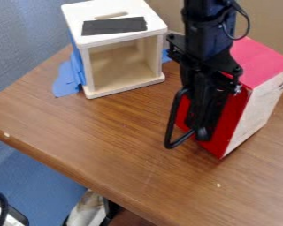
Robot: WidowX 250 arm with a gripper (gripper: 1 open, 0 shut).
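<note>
My black gripper (187,132) hangs low at the left face of a red and white box (255,106) on the right of the wooden table. Its looped fingers point down in front of the red side, close to or touching it; whether they are open or shut is unclear. Part of the box is hidden behind the gripper and arm.
A small white open-fronted cabinet (114,66) with a dark patch on top stands at the back left, on blue tape (66,81). The left and front of the wooden table (96,141) are bare. Its edge runs along the lower left.
</note>
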